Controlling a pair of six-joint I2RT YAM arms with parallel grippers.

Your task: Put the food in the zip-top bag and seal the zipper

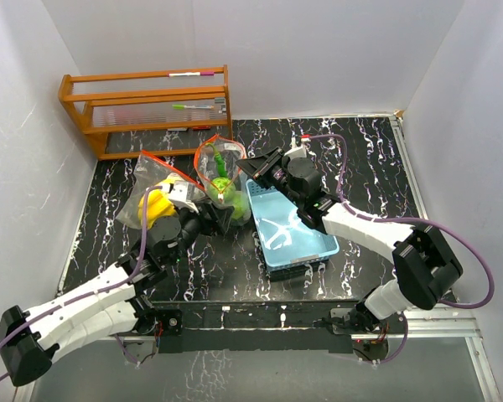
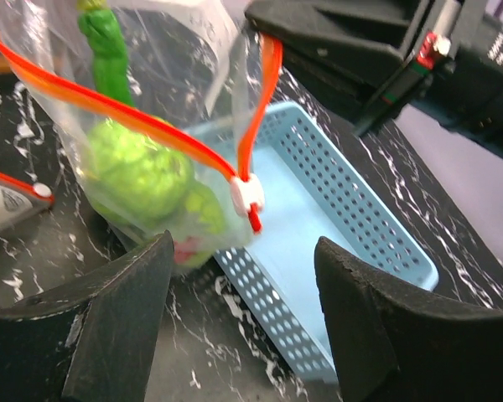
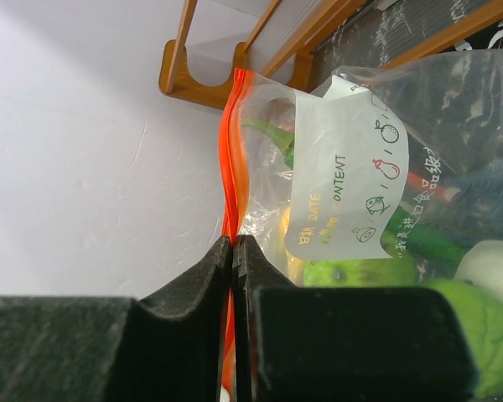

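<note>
A clear zip top bag (image 1: 225,188) with an orange zipper rim stands at the middle of the table, its mouth gaping. Inside it show a green pepper (image 2: 107,50) and a pale green food item (image 2: 142,170). My right gripper is shut on the bag's orange rim at the right side. A white slider (image 2: 248,193) sits on the zipper, low at the near corner in the left wrist view. Close in front of that slider stands my left gripper, part open, nothing between its fingers.
Left of this bag lies another clear bag (image 1: 147,180) with yellow food, partly behind the left arm. An empty light blue basket (image 1: 287,230) stands on the right. A wooden rack (image 1: 142,96) is at the back.
</note>
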